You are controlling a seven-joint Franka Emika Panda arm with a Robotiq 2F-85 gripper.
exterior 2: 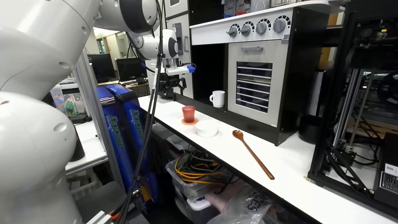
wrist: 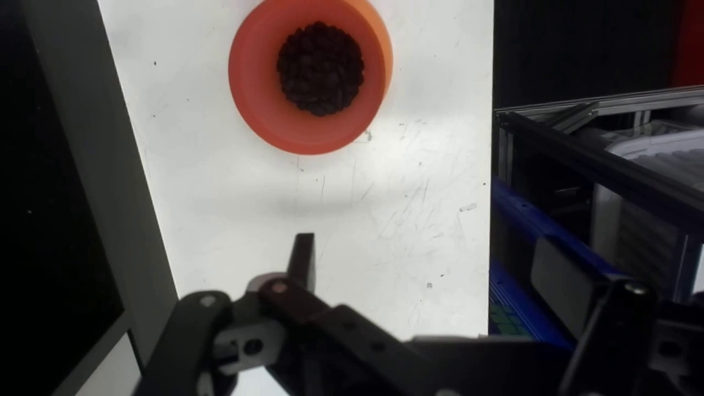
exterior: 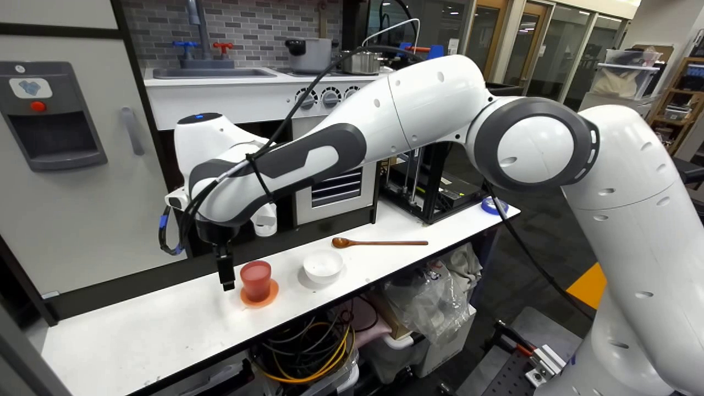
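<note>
A translucent red cup point(exterior: 256, 277) stands upright on an orange coaster point(exterior: 267, 301) on the white bench. Seen from above in the wrist view, the cup point(wrist: 244, 79) holds dark, bean-like pieces. Right of it in the first exterior view is a white bowl point(exterior: 323, 265), and behind that a wooden spoon point(exterior: 383, 243) lies flat. My gripper is open and empty, its fingers point(wrist: 301, 260) spread wide. In the first exterior view the gripper point(exterior: 225, 280) hangs just left of the cup; whether they touch is hard to tell there, but the wrist view shows them apart.
A white mug point(exterior 2: 218, 99) is by the dark opening left of the toy oven point(exterior 2: 253, 82). The black-framed machine point(exterior 2: 347, 112) stands at the bench's far end. Bare bench point(exterior: 145, 330) stretches left of the cup in the first exterior view.
</note>
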